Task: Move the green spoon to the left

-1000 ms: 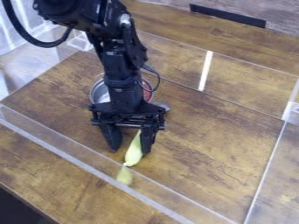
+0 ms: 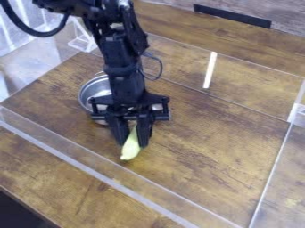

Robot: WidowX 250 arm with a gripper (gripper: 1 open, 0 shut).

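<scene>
The green spoon [image 2: 130,148] hangs from my gripper [image 2: 132,138], which is shut on it. Its pale yellow-green lower end points down toward the viewer, beneath the black fingers. The upper part of the spoon is hidden by the gripper. From this angle I cannot tell how far its lower tip is above the table.
A round metal bowl [image 2: 91,91] sits on the wooden table [image 2: 215,142] behind the arm, partly covered by it. A clear low barrier [image 2: 71,158] runs along the front left edge. Bare wood lies to the right.
The arm and gripper have shifted slightly left, with the spoon moving left and up in the view. The pale reflection below the spoon's tip no longer shows.
</scene>
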